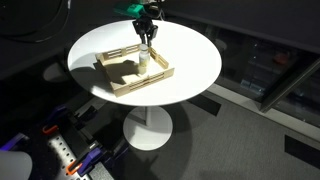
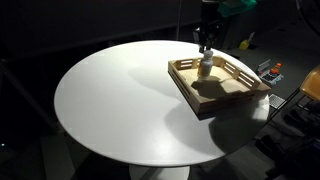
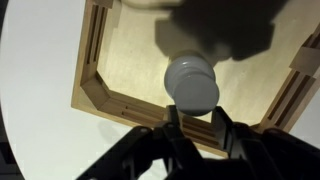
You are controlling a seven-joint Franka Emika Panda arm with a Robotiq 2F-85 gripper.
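Observation:
A white bottle (image 1: pixel 143 62) with a pale grey cap stands upright inside a shallow wooden tray (image 2: pixel 211 103). Directly above it, my gripper (image 1: pixel 144 40) points down at the cap. The wrist view shows the bottle (image 3: pixel 193 82) from above, its round cap close to the tips of my gripper. The dark fingers (image 3: pixel 219 122) are spread apart, one toward each side of the cap. Whether either finger touches the cap is hard to tell. The bottle's base rests on the tray floor.
The tray's slotted wooden walls surround the bottle. A round white table (image 2: pixel 125 100) carries the tray, with wide bare space beside it. In exterior view 2, several small items lie beyond the table's right edge.

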